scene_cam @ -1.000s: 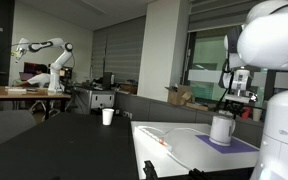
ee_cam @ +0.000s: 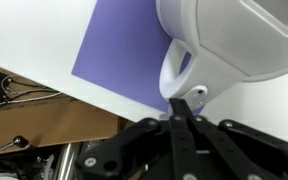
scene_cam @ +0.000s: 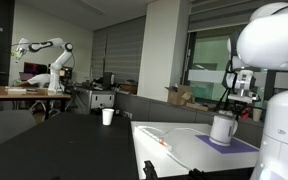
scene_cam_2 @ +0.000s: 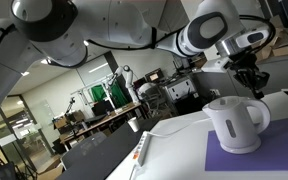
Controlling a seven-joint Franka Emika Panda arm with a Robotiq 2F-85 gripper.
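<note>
A white kettle [scene_cam_2: 237, 125] stands upright on a purple mat [scene_cam_2: 274, 150] on the white table. In the second exterior view my gripper [scene_cam_2: 260, 92] hangs just above the kettle's handle side, pointing down. The wrist view shows the kettle's handle [ee_cam: 177, 68] and the rounded end of its top right in front of my gripper. The fingers are close together, and nothing shows gripped between them. Whether they touch the kettle is hard to tell. In the first exterior view the kettle [scene_cam: 223, 128] sits low beside the large white arm.
A white power strip [scene_cam: 156, 139] with a cable lies near the table's edge. On the dark table beyond stands a white cup [scene_cam: 107, 116]. Bare white tabletop [scene_cam_2: 174, 155] lies between the strip and the mat. Cardboard boxes [scene_cam: 178, 95] are behind.
The arm's wrist and gripper have shifted slightly to the right in the first exterior view. The kettle, mat and cup look unmoved.
</note>
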